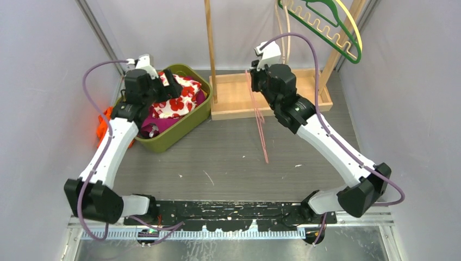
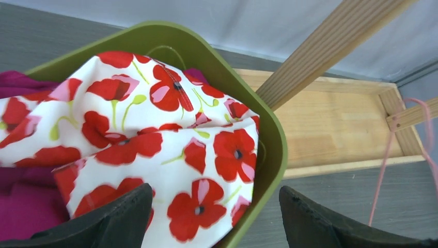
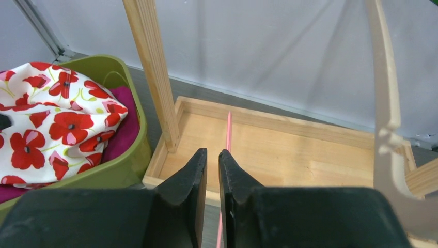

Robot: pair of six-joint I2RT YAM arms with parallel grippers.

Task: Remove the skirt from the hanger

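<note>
The white skirt (image 1: 185,98) with red flowers lies bunched in the green bin. Above it, my left gripper is open, its fingers apart and nothing clasped. In the left wrist view the skirt (image 2: 201,144) spreads over purple cloth. My right gripper stands slightly open, a narrow gap between its fingertips. Close to it hangs the pink hanger (image 1: 258,117), nearly edge-on and without cloth. The right wrist view shows the hanger (image 3: 229,132) as a thin strip, partly behind one finger; contact with the fingers cannot be made out.
The green bin (image 1: 176,136) stands left of the wooden rack base (image 1: 234,115). A rack post (image 1: 211,49) rises between them. Green hangers (image 1: 326,32) and pale ones hang at upper right. Orange cloth (image 1: 102,128) lies left of the bin. The grey floor in front is clear.
</note>
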